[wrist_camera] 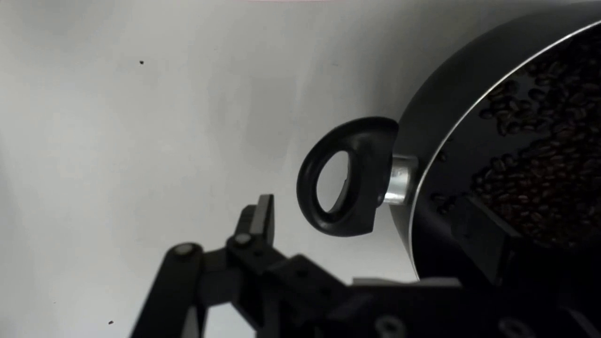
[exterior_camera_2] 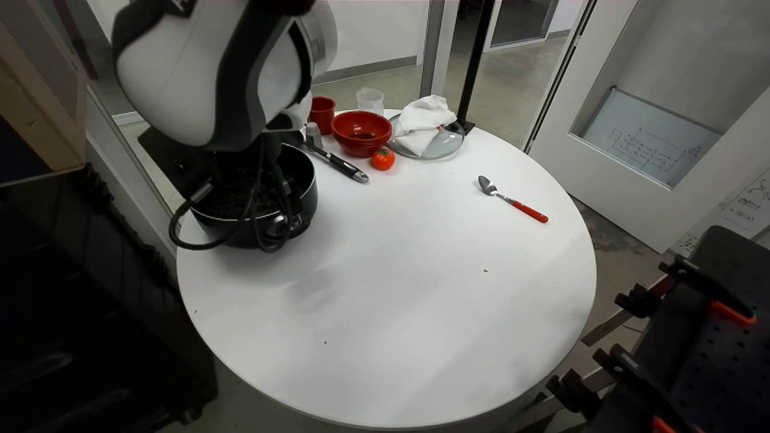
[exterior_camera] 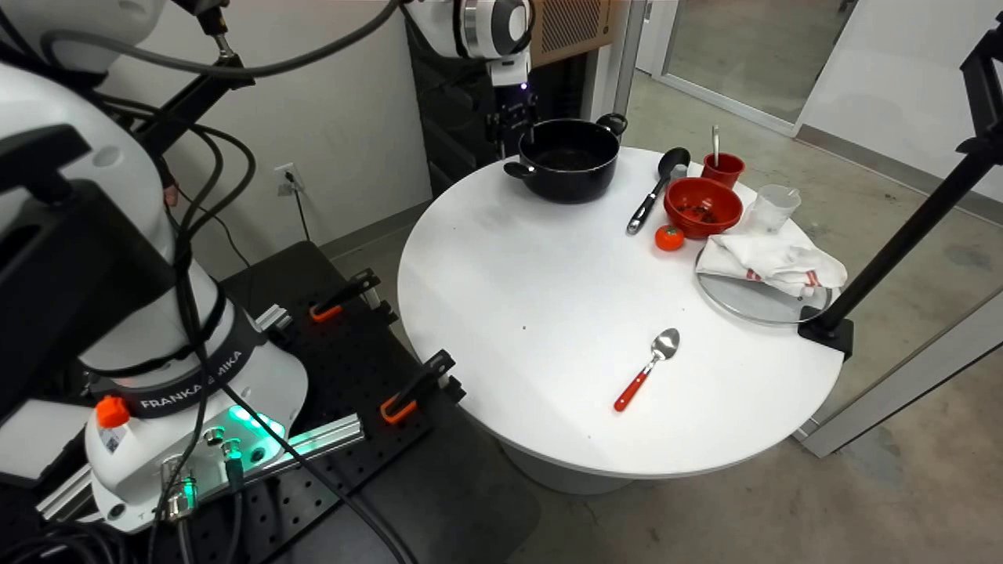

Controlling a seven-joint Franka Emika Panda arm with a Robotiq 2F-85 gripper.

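Note:
A black two-handled pot (exterior_camera: 566, 169) stands at the table's far edge. In the wrist view, dark beans (wrist_camera: 558, 169) lie inside it. My gripper is open, with its fingers spread wide across that view. One finger (wrist_camera: 262, 219) shows over the white table, left of the near loop handle (wrist_camera: 308, 186); the other appears over the pot's inside. The handle is seen between and beyond the fingertips, not gripped; how far below them it lies, I cannot tell. In exterior view 2 my arm hides part of the pot (exterior_camera_2: 307, 205).
At the back stand a red bowl (exterior_camera: 693, 208), a red cup (exterior_camera: 722, 171), a clear cup (exterior_camera: 773, 207) and a tomato (exterior_camera: 669, 238). A black ladle (exterior_camera: 649, 199) lies near the pot. A red-handled spoon (exterior_camera: 632, 387) rests forward. The table's middle is clear.

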